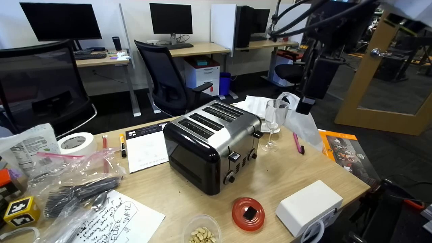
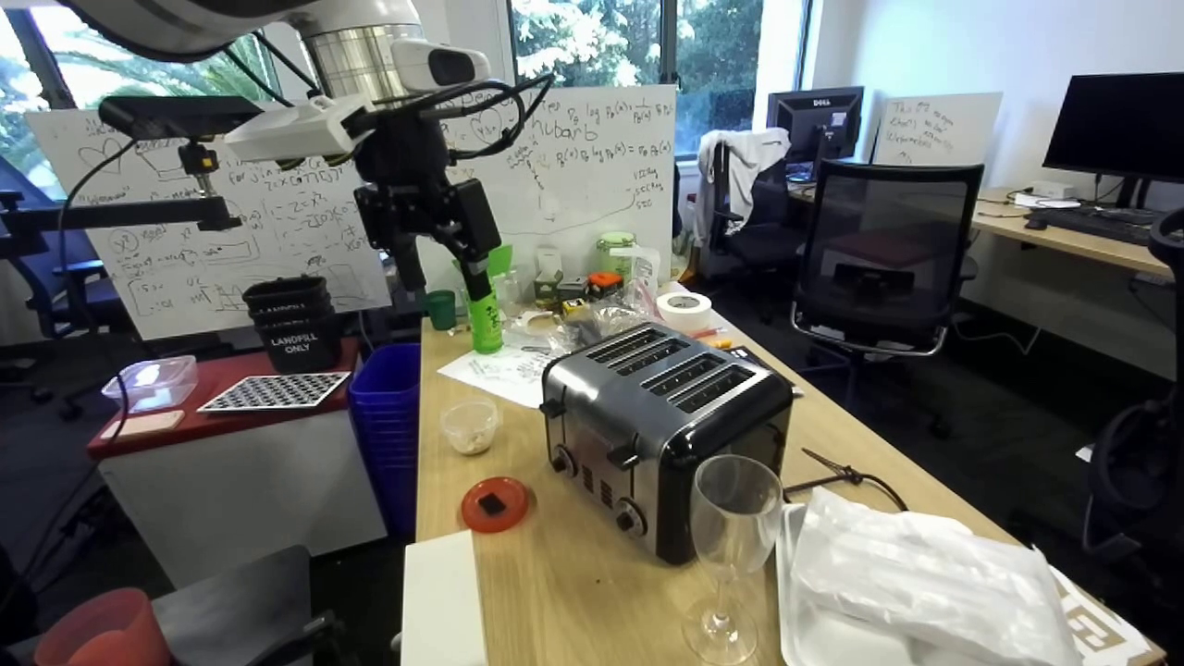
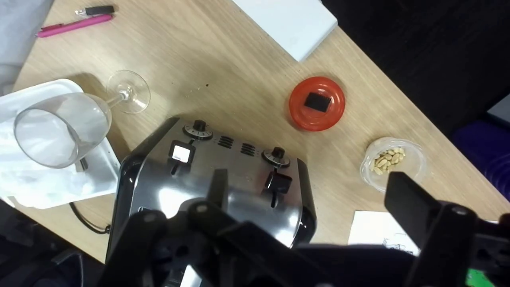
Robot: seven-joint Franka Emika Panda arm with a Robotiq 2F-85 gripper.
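Observation:
Held high over the table, my gripper is open, its two fingers wide apart with nothing between them. In exterior view 2 the gripper (image 2: 446, 277) hangs in the air, well clear of the tabletop. A steel and black four-slot toaster (image 1: 216, 141) stands mid-table; the wrist view shows its front levers and dials, with its lower part hidden behind the gripper. In front of the toaster lies a red lid (image 3: 330, 117) with a black square on it. A clear cup (image 3: 417, 162) holding peanuts (image 3: 386, 160) sits to the lid's right in the wrist view.
An upright wine glass (image 2: 735, 516) stands close to the toaster, near a white tray (image 3: 102, 184) with plastic wrapping. A white box (image 1: 309, 206) occupies the table edge. Bags and black plastic forks (image 1: 81, 194) clutter one end. Bare wood lies between toaster and box.

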